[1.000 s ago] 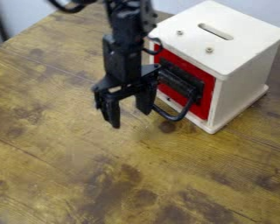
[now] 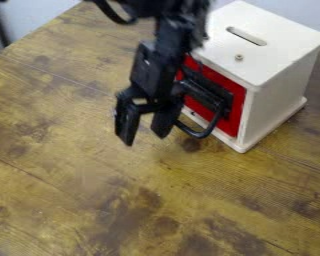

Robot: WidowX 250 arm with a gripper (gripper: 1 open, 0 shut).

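Observation:
A white wooden box [image 2: 266, 77] with a slot on top and a red front panel [image 2: 231, 123] stands at the upper right. A black handle-like fitting sits on the red face, with a loop curving down in front. My black gripper [image 2: 145, 118] hangs just left of that face, its two fingers apart, with nothing visible between them. The arm above it partly hides the red panel.
The wooden table [image 2: 96, 200] is clear to the left and in the foreground. A pale surface shows beyond the table's edge at the top left.
My gripper now sits slightly right of where it was a second ago. The box has not moved.

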